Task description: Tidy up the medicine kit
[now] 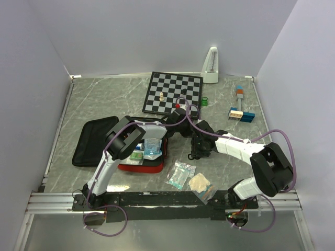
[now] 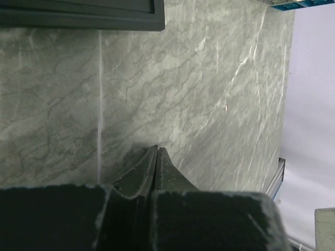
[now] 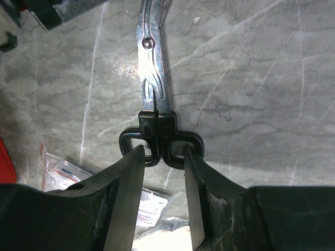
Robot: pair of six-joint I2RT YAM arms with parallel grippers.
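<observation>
Metal scissors (image 3: 155,63) with black handles (image 3: 166,138) lie flat on the table in the right wrist view. My right gripper is part open over the handles, one fingertip above each finger loop; whether it touches them I cannot tell. Shut, with nothing showing between its fingers, my left gripper is over bare table beside the chessboard (image 2: 84,18). From above, the left arm (image 1: 125,137) crosses the open red-and-black medicine kit (image 1: 141,168), partly hiding it. Inside are a blue packet (image 1: 153,148) and a green item (image 1: 136,156).
Two plastic bags (image 1: 180,174) lie in front of the right gripper, one with a cream-coloured pad (image 1: 199,183). The kit's black lid (image 1: 90,144) is at left. Behind stand a white metronome (image 1: 210,65) and a blue block structure (image 1: 241,114). Both grippers are close together.
</observation>
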